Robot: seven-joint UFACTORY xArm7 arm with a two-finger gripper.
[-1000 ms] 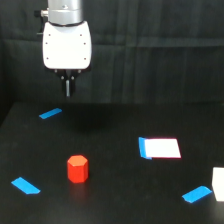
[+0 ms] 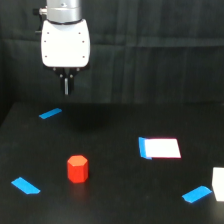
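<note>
My gripper (image 2: 67, 92) hangs at the upper left, under the white arm housing (image 2: 65, 45), high over the far side of the dark table. Its fingers are small and dark against the black backdrop, so their opening cannot be made out. No object shows at its tips. A red-orange block with a hexagonal outline (image 2: 78, 169) stands on the table at the near left, well below and apart from the gripper.
Blue tape strips lie at the far left (image 2: 50, 114), near left (image 2: 26, 186) and near right (image 2: 196, 194). A white rectangle (image 2: 162, 148) with a blue left edge lies right of centre. Another white piece (image 2: 218, 183) is cut off at the right edge. The table's middle is clear.
The arm has shifted very slightly up and to the left. The red-orange block and the other things on the table have not moved.
</note>
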